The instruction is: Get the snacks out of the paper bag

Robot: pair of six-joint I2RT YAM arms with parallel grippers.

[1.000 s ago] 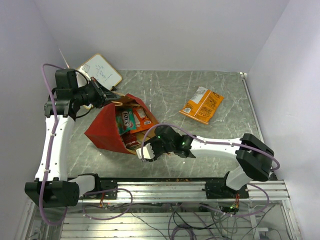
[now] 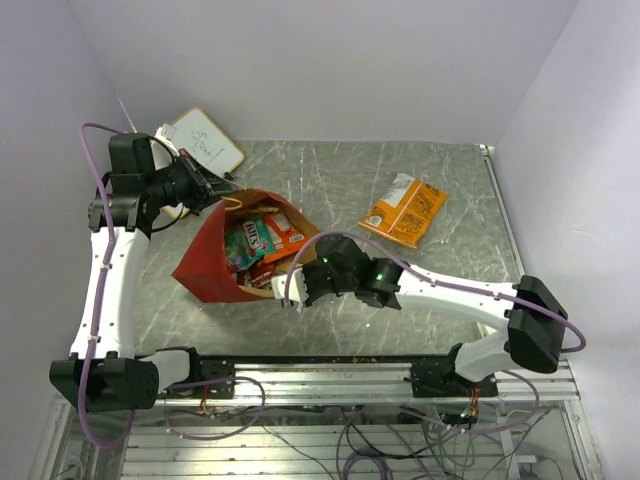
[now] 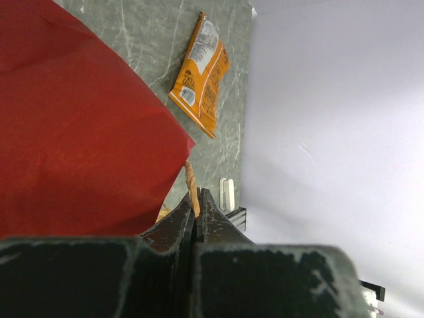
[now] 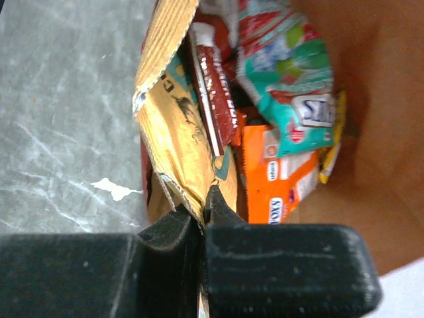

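The red paper bag [image 2: 212, 262] lies tipped, its mouth facing right, with snacks inside. On its twisted handle [image 3: 192, 182], my left gripper is shut. My right gripper is shut on the bag's near rim, at the mouth; whether the tan printed packet [image 4: 173, 118] behind it is pinched too, I cannot tell. Also inside are a dark red packet [image 4: 215, 93], a teal packet [image 4: 281, 79] and an orange packet [image 4: 268, 175]. Another orange packet [image 2: 404, 210] lies on the table outside the bag.
A small whiteboard [image 2: 205, 145] leans at the back left behind the left arm. Grey table [image 2: 330, 180] is clear between the bag and the outer orange packet. White walls rise at the back and sides.
The right gripper has moved slightly up in the top view. The bag's mouth edge has shifted with it. The left arm has barely moved.
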